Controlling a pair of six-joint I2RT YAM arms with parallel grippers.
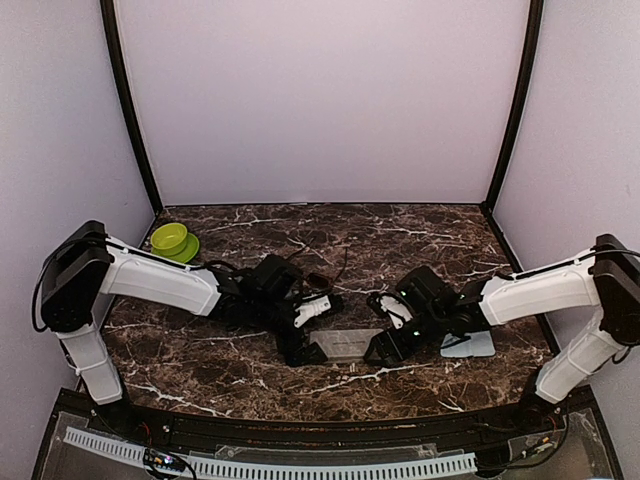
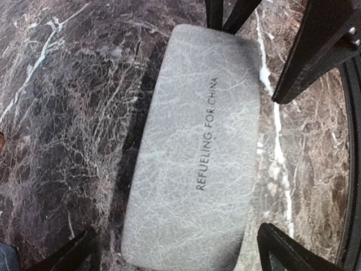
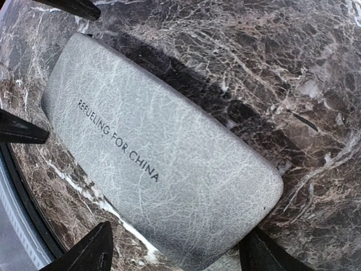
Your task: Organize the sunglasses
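A grey, marbled glasses case (image 2: pixel 194 152) printed "REFUELING FOR CHINA" lies closed on the dark marble tabletop. My left gripper is open at one end of it, its fingers (image 2: pixel 282 251) spread wide on either side. At the opposite end, my right gripper is also open, with the case corner reaching between its fingers. In the top view, brown sunglasses (image 1: pixel 320 282) sit behind the case, partly covered by the left arm. Contact between fingers and case cannot be made out.
Far left stands a green bowl (image 1: pixel 169 238) on a green plate (image 1: pixel 190 249). To the right of the right gripper lies a pale blue cloth (image 1: pixel 468 346). A blue-grey object (image 2: pixel 8 258) edges into the left wrist view. The back of the table is clear except for the green bowl and plate at the left.
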